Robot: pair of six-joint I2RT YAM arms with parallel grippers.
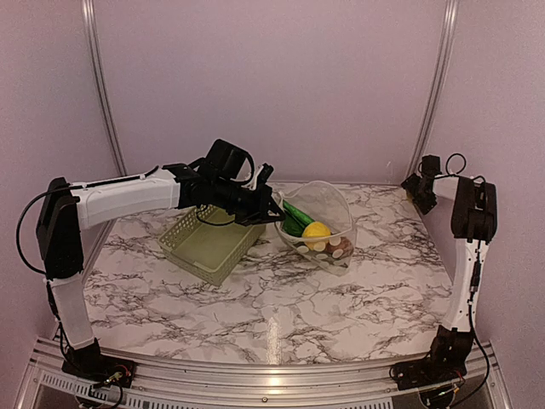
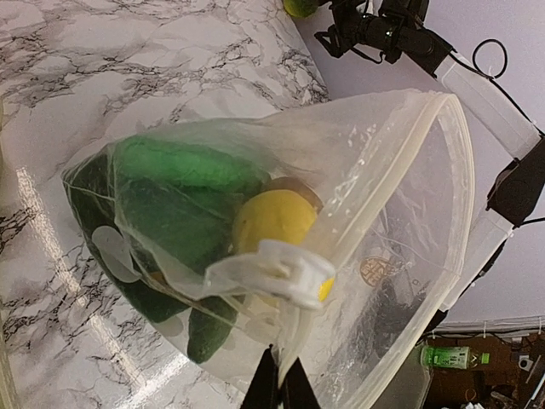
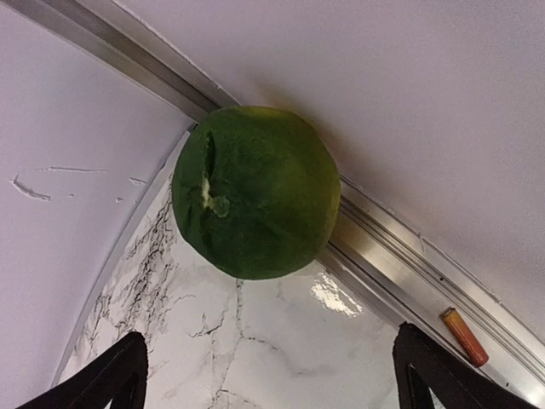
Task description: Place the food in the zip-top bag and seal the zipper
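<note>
The clear zip top bag stands on the table with its mouth open. Through its wall show green food, a yellow round food and brownish pieces; a white slider sits on its zipper. My left gripper is shut on the bag's rim. In the far right corner, my right gripper is open over a round green fruit. Its two fingers stand wide apart at the bottom of the right wrist view, the fruit beyond their tips with nothing held.
An empty-looking greenish basket sits left of the bag, partly under my left arm. Side and back walls meet close around the fruit, with a metal post beside it. The table's front and right middle are clear.
</note>
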